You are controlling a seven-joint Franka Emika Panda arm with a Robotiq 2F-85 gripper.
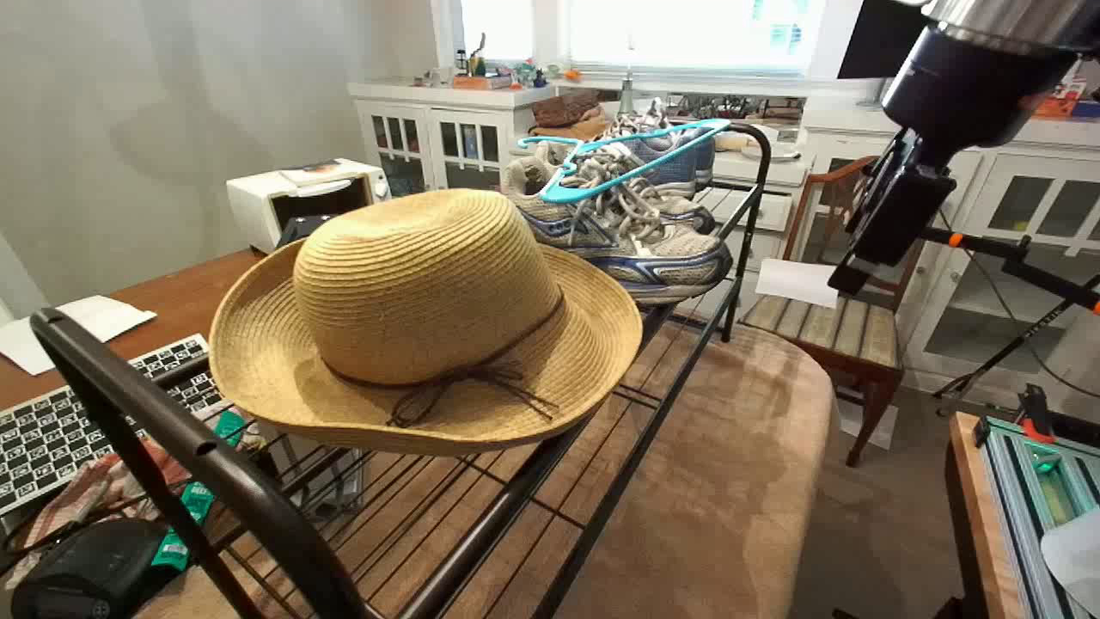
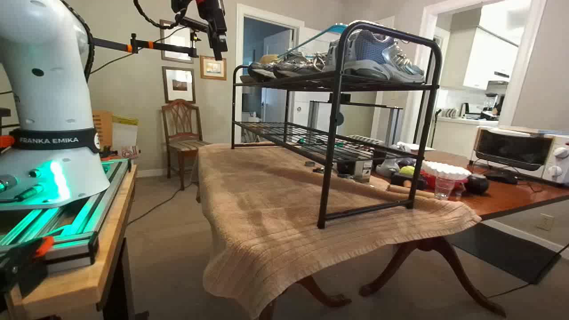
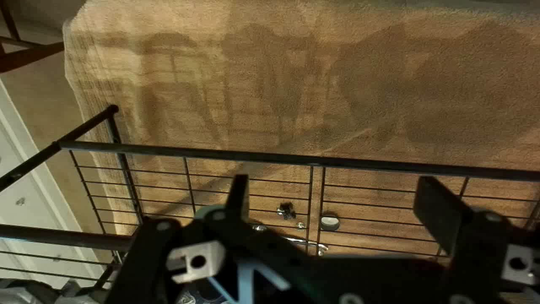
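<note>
A straw hat (image 1: 428,299) with a dark cord rests on the near end of the black shoe rack's (image 2: 337,133) top shelf. Behind it stand grey and blue sneakers (image 1: 660,253), with a light blue hanger (image 1: 639,170) lying across them. In the second exterior view more shoes (image 2: 378,56) show at the rack's near end. My gripper (image 1: 847,277) is up in the air to the side of the rack, clear of hat, shoes and hanger. From the wrist, the gripper is open, its fingers wide apart and nothing between them; part of the rack appears below.
The rack stands on a table under a tan towel (image 2: 256,213), whose near side is largely bare. A wooden chair (image 1: 825,320) is beyond. Beneath the rack lie small items (image 3: 287,210). A toaster oven (image 2: 512,149) and a keyboard (image 1: 62,444) are on the wooden table.
</note>
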